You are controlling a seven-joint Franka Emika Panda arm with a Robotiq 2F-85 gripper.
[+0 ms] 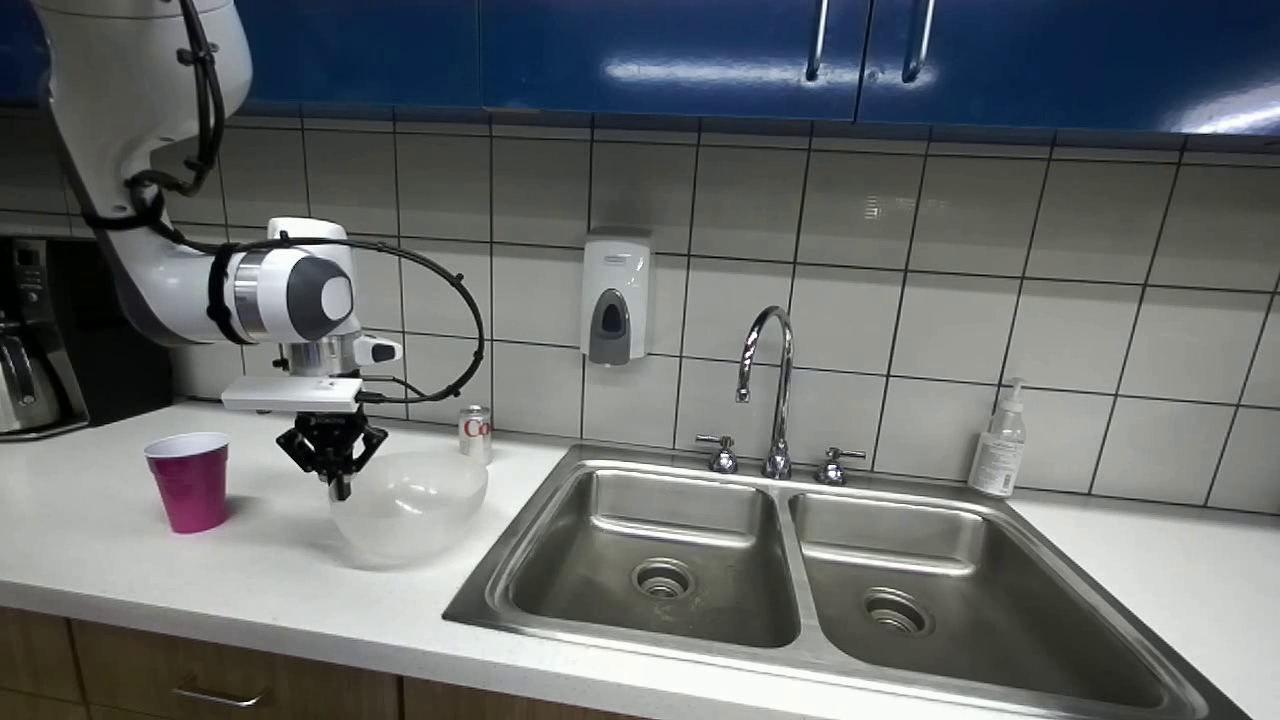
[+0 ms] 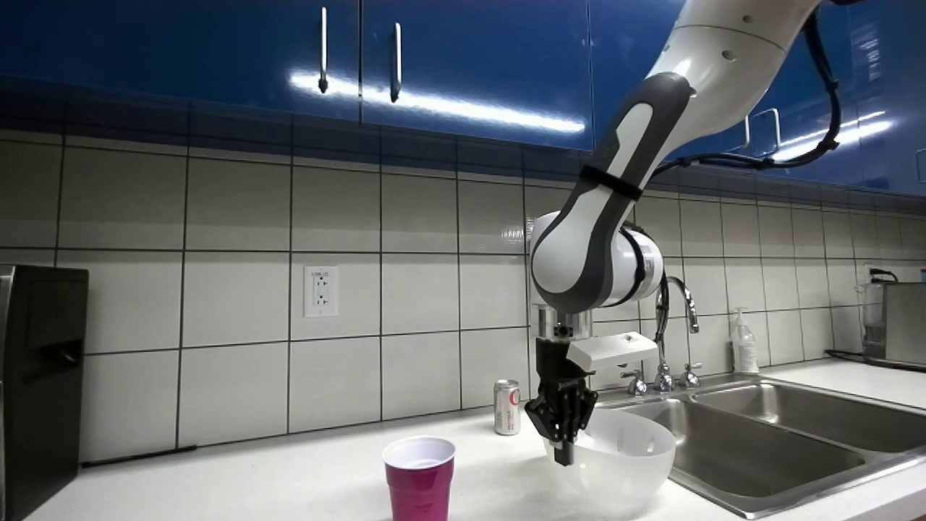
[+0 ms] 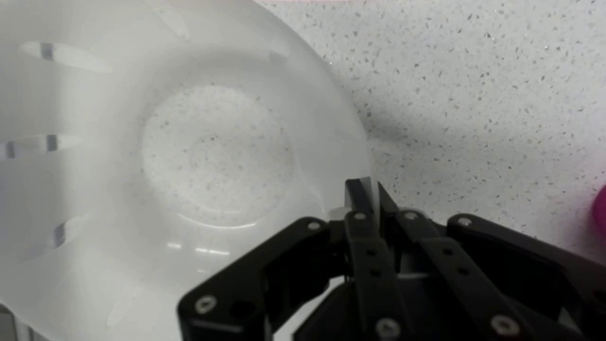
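My gripper is shut on the near rim of a translucent white bowl [image 3: 318, 142], one finger inside the wall and one outside. In exterior view 1 the bowl [image 1: 420, 510] is on the counter left of the sink, slightly tilted, with the gripper [image 1: 341, 486] at its left edge. From exterior view 2, the gripper [image 2: 563, 453] points straight down at the side of the bowl [image 2: 629, 460] that faces the cup. The bowl looks empty.
A magenta cup [image 1: 190, 486] stands left of the gripper. Behind the bowl, a soda can [image 1: 475, 434] is close to the tiled wall. The double sink [image 1: 786, 564] lies to the right, with its faucet [image 1: 780, 396] at the back. Counter space in front of the cup is clear.
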